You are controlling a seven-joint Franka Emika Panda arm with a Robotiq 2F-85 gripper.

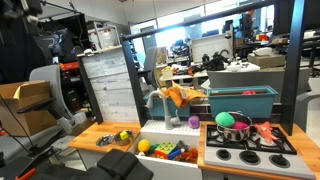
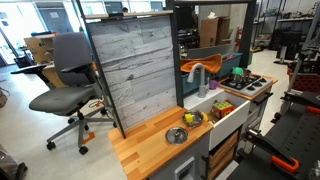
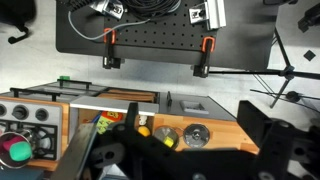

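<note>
My gripper is open, its two dark fingers spread wide at the bottom of the wrist view with nothing between them. High above the floor, it looks down on the toy kitchen counter. In exterior view 1 a dark part of the arm shows at the upper left, well away from the counter. A pot holding a green ball is on the stove. Coloured blocks lie in the sink, and metal bowls rest on the wooden counter.
Orange cloth hangs over the faucet. Behind the stove stands a teal shelf bin. A dark table with coiled cable lies at the top of the wrist view. An office chair occupies the floor at left.
</note>
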